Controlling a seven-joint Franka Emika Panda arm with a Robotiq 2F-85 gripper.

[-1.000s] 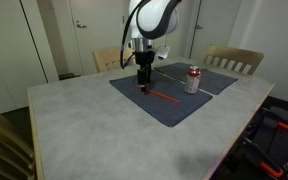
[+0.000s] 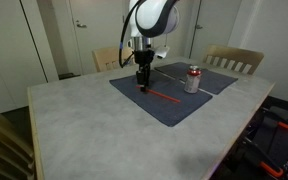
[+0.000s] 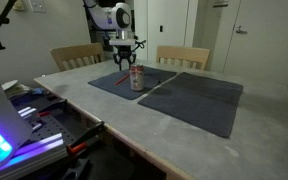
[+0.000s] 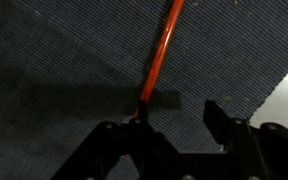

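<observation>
A thin red stick (image 2: 164, 96) lies on the dark mat (image 2: 171, 112), its left end close to my gripper (image 2: 142, 86). In the wrist view, the red stick (image 4: 161, 52) runs down from the top edge to the tip of the left finger (image 4: 142, 137), where its lower end is hidden. A gap with mat showing through lies between the two fingertips of the gripper. The stick is not gripped. In exterior view 2 my gripper (image 3: 121, 63) points down over the mat near the stick (image 3: 122, 81).
A patterned can or cup (image 2: 193, 80) stands on the mat, right of the stick. A second dark mat (image 3: 191, 101) lies beside the first. Bare white table (image 2: 94, 125) spreads out on the left in exterior view 1. Chairs (image 3: 185, 60) stand around the table.
</observation>
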